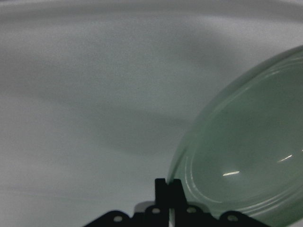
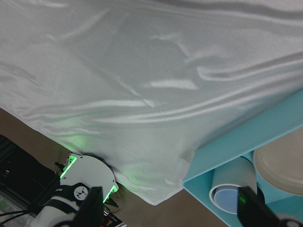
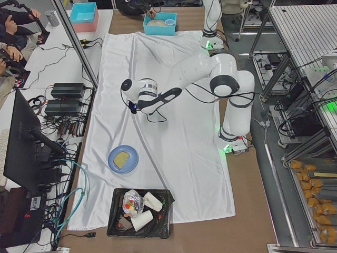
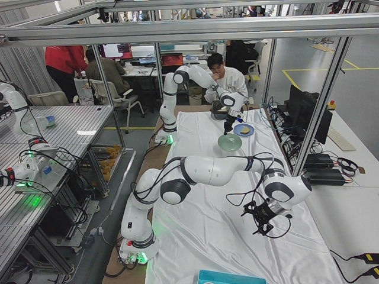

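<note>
My left gripper (image 3: 132, 108) (image 4: 228, 126) is shut at the rim of a pale green bowl (image 1: 246, 127) (image 4: 230, 142), which appears to be between its fingers. The arm hides the bowl in the camera left view. A blue plate (image 3: 115, 164) (image 4: 250, 130) with a yellow item on it lies beside the bowl. My right gripper (image 4: 256, 218) is open above the cloth near a blue bin (image 2: 236, 132) (image 3: 160, 30), nothing between its fingers. The bin holds a cup (image 2: 232, 177) and a beige round dish (image 2: 281, 158).
A black tray (image 3: 114, 222) with wrapped items and white rolls stands beyond the plate at the cloth's end. Monitors (image 3: 20, 142), cables and metal posts line one side. The middle of the white cloth (image 4: 207, 219) is mostly clear.
</note>
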